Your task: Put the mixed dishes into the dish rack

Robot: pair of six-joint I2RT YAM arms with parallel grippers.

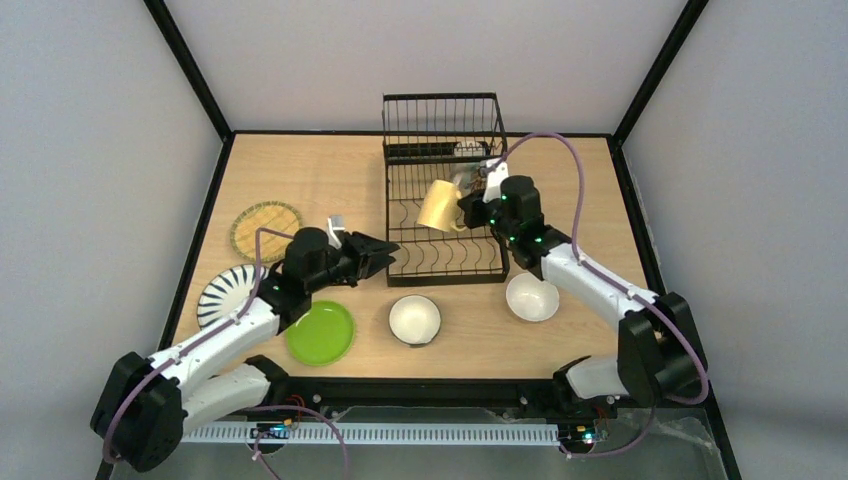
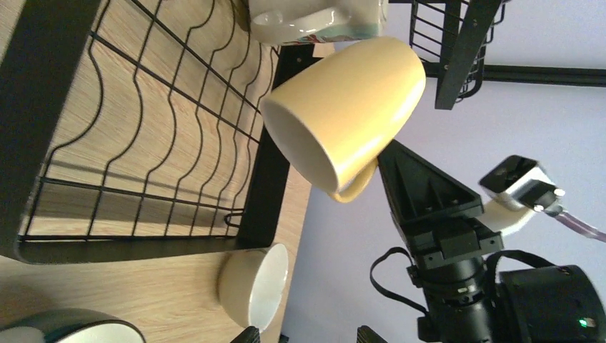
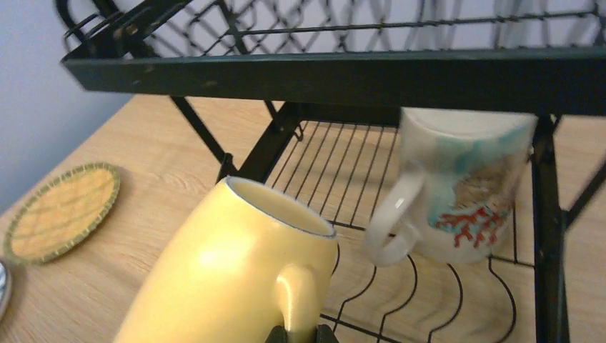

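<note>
A yellow mug (image 1: 440, 206) hangs tilted above the lower tier of the black dish rack (image 1: 447, 281), its mouth angled downward in the left wrist view. My right gripper (image 1: 464, 207) is shut on the mug's handle (image 3: 297, 296). On the rack's right side, under the upper shelf, stands a white mug with a coral pattern (image 3: 472, 186). My left gripper (image 1: 396, 253) is at the rack's left front corner, its fingers apart and empty. White bowls (image 1: 414, 319) rest in front of the rack; a green plate (image 1: 321, 333) lies front left.
A striped plate (image 1: 222, 296) and a round woven mat (image 1: 266, 229) lie at the left, near the left arm. The upper shelf (image 3: 343, 78) overhangs the back of the rack. Bare table shows to the rack's right.
</note>
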